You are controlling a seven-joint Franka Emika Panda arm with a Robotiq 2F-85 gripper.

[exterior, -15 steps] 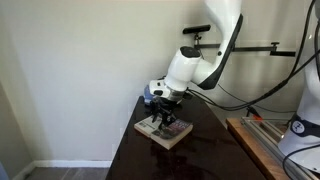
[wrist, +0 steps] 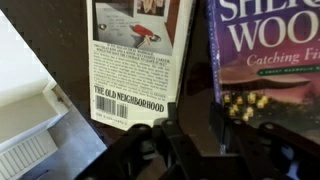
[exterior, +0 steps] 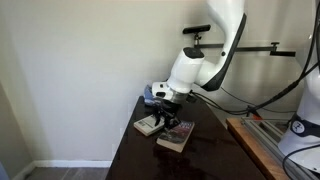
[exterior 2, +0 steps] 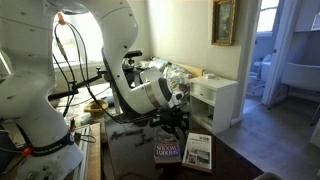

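The purple paperback (exterior 2: 167,150) lies flat on the dark table. A pale book with its printed back cover up (exterior 2: 199,153) lies beside it. In the wrist view a dark gap separates the pale book (wrist: 137,70) from the purple book (wrist: 265,60). My gripper is open over this gap, its fingers apart, with nothing seen held between them. From the side, the gripper (exterior: 164,112) hangs low near the inner edges of both books; whether its fingertips touch either book cannot be told.
A blue object (exterior: 150,96) sits behind the arm by the wall. Clear dark tabletop (exterior: 135,160) spreads in front of the books. A white cabinet (exterior 2: 215,103) stands beyond the table, and cables hang by the arm.
The two books, close together before, now have a dark gap between them, the purple one further right in exterior view 1. The gripper has shifted slightly towards the gap.
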